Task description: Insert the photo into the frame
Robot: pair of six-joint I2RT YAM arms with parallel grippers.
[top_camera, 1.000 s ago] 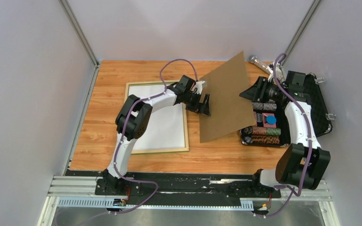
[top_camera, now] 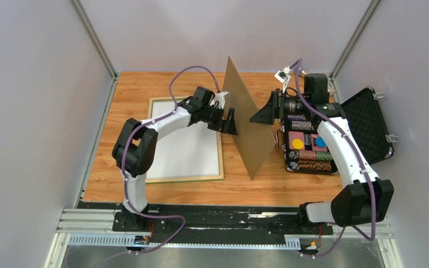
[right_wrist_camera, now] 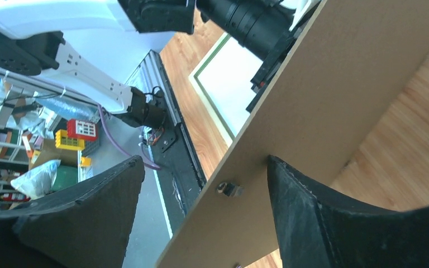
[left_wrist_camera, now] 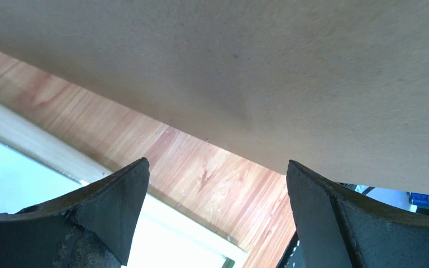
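Note:
A large brown board [top_camera: 244, 114] stands steeply tilted on its edge between my two grippers. Flat on the table, left of it, lies the light wooden frame [top_camera: 222, 159] with a plain white panel [top_camera: 187, 153] inside. No picture shows on any face in view. My left gripper [top_camera: 232, 124] is open close to the board's left face; its fingers [left_wrist_camera: 327, 223] are wide apart with nothing gripped. On the other side, my right gripper [top_camera: 258, 117] is also open. One of its fingers [right_wrist_camera: 296, 206] is against or very near the board, whose edge runs between both fingers.
An open black case [top_camera: 313, 170] with poker chips and cards sits at the right, under the right arm. Bare wood [top_camera: 240, 192] shows along the front of the table and at the left. White walls close in the back and sides.
The board has swung from a flatter slant to nearly upright, its right side moving left. My right gripper has come left with it; the left gripper has shifted slightly left.

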